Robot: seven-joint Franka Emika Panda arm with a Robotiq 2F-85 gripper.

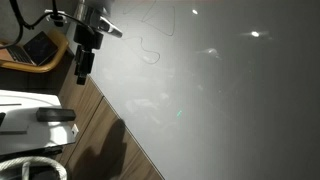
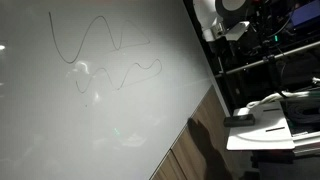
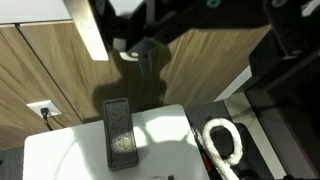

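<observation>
A dark block resembling a whiteboard eraser [image 3: 120, 134] lies on a small white table [image 3: 70, 155], below the large whiteboard [image 2: 90, 130]. Two thin wavy lines run across the board: an upper one [image 2: 119, 45] and a lower one [image 2: 119, 88]. My gripper [image 1: 98, 48] is open, held up near the board's edge and well above the eraser. No object shows between its fingers. In the wrist view the gripper parts at the top are dark and blurred.
Wood panelling [image 3: 60, 60] runs along the board's lower edge. A pale looped hose or cable [image 3: 225, 145] lies near the table. An outlet with a plug [image 3: 44, 108] is on the panelling. Cluttered equipment stands beside the arm.
</observation>
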